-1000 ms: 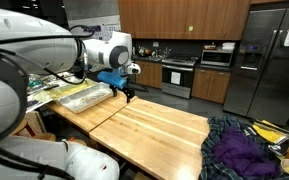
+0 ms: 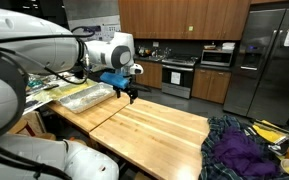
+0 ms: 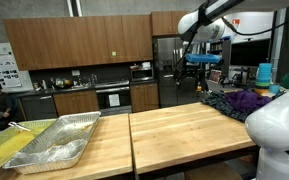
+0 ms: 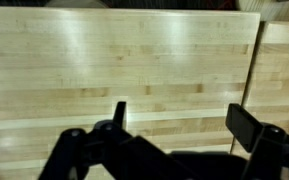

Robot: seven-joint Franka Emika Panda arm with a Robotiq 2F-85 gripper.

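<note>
My gripper stands open in the wrist view, its two dark fingers wide apart with only bare wooden tabletop (image 4: 114, 70) beneath. In exterior view 1 the gripper (image 2: 134, 92) hangs above the left part of the table. A purple cloth (image 2: 242, 152) lies crumpled on a dark checked cloth (image 2: 212, 133) at the right side of the table. To the left is a foil tray (image 2: 84, 97); its contents are hard to make out.
Yellow and other colourful items (image 2: 269, 132) lie beyond the cloths at the right. In exterior view 2 a yellow-green sheet (image 3: 9, 145) lies beside the tray. The middle of the table is clear. A seam (image 4: 252, 60) divides the tabletop.
The gripper has shifted slightly to the right and the arm's end is a little more upright than a second ago. The cloths and tray look unmoved.
</note>
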